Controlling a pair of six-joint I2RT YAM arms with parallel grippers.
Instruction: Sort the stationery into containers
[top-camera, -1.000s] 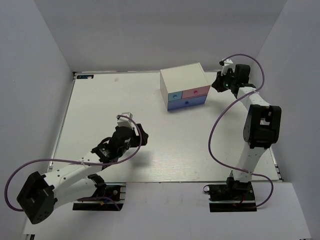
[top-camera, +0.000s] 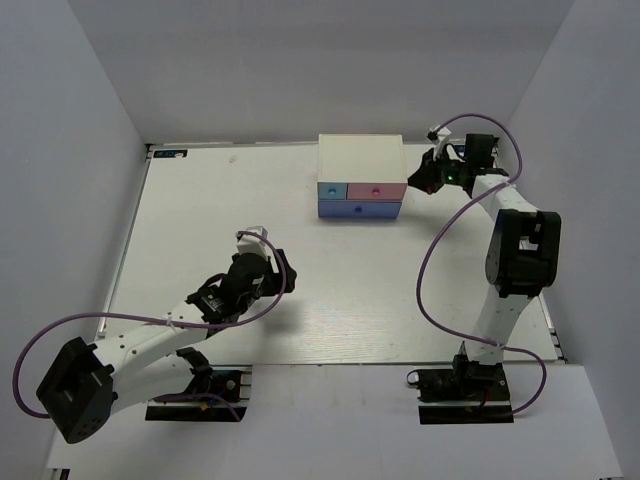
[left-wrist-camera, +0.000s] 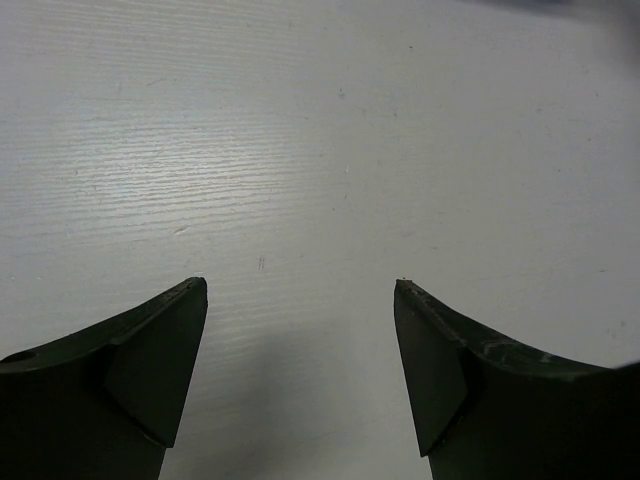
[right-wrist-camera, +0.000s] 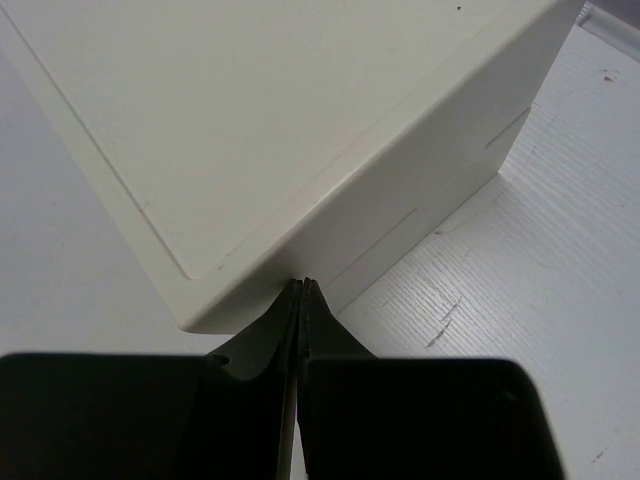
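Note:
A white drawer box (top-camera: 361, 157) with blue and pink drawer fronts stands at the back centre-right of the table. My right gripper (top-camera: 423, 183) is at the box's right side; in the right wrist view its shut fingertips (right-wrist-camera: 306, 300) are against or very close to the white side wall, nothing seen between them. My left gripper (top-camera: 280, 278) hangs over the bare front-left of the table, its fingers apart with nothing between them in the left wrist view. No loose stationery can be made out.
The white table (top-camera: 200, 190) is clear on the left and in the middle. Walls stand at the back and both sides. Purple cables loop beside both arms.
The drawer box has turned to face squarely forward and shifted slightly left. My right gripper has moved left along with it. The left arm is almost unmoved.

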